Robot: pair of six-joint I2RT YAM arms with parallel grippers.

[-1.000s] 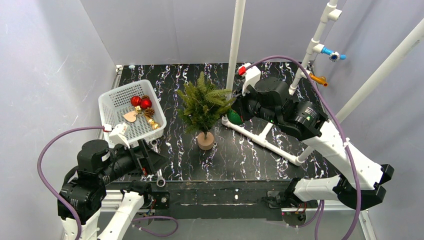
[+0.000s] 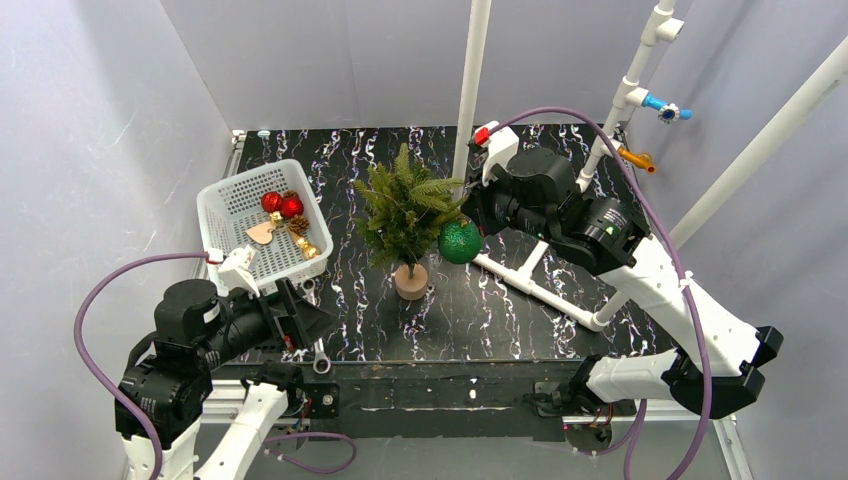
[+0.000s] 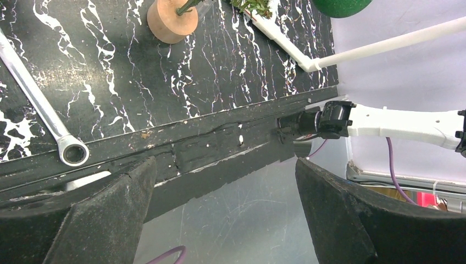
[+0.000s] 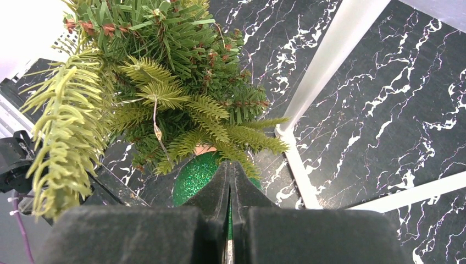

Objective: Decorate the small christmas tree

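Observation:
The small green tree (image 2: 402, 205) stands upright on its round wooden base (image 2: 411, 282) at mid-table. At its right side hangs a glittery green ball (image 2: 460, 242), clear of the table. My right gripper is shut at the tree's right edge, its fingertips over the ball. No string shows between the fingers, so I cannot tell whether the ball hangs from them or from a branch. My left gripper stands open and empty above the table's front left edge, apart from the tree. Red balls (image 2: 291, 207) and other ornaments lie in the white basket (image 2: 213, 237).
White pipes (image 2: 535, 290) run upright and along the table to the right of the tree. A wrench (image 3: 41, 102) lies near the front left edge, partly under my left arm. Bare dark tabletop (image 2: 465, 325) is free in front of the tree.
The green ball has swung forward and slightly left, out from partly behind the right gripper. The right arm has shifted slightly left. The left arm has not moved.

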